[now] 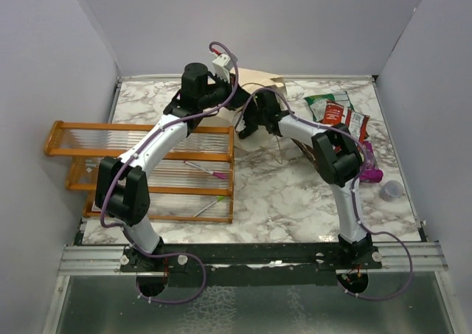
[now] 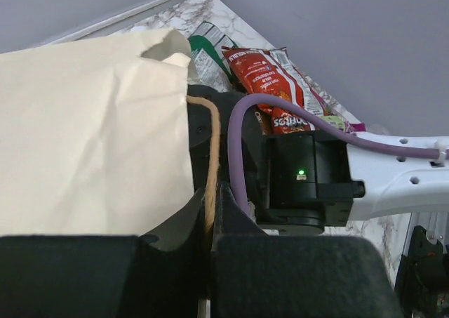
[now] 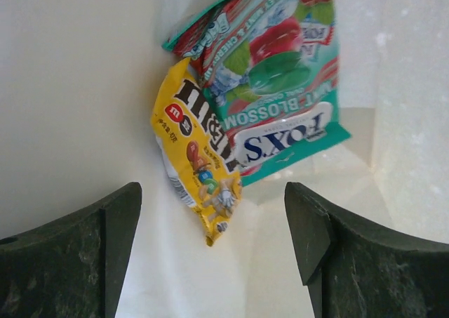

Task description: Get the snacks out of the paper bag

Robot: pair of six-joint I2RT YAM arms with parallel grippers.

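Note:
A white paper bag (image 2: 98,135) lies tipped at the table's back middle; its rope handle (image 2: 215,132) runs between the meeting fingers of my left gripper, which is shut on it. Inside the bag, seen from the right wrist, are a yellow M&M's packet (image 3: 186,132) and a green Fox's candy packet (image 3: 280,76) resting against each other. My right gripper reaches into the bag and stands open, its fingers (image 3: 116,227) either side of the yellow packet's lower end. Whether they touch it I cannot tell.
Red chip bags (image 1: 333,114), a green packet (image 1: 317,105) and a purple one (image 1: 371,176) lie at the back right, near a clear cup (image 1: 391,191). A wooden rack (image 1: 162,157) fills the left side. The front middle of the table is bare.

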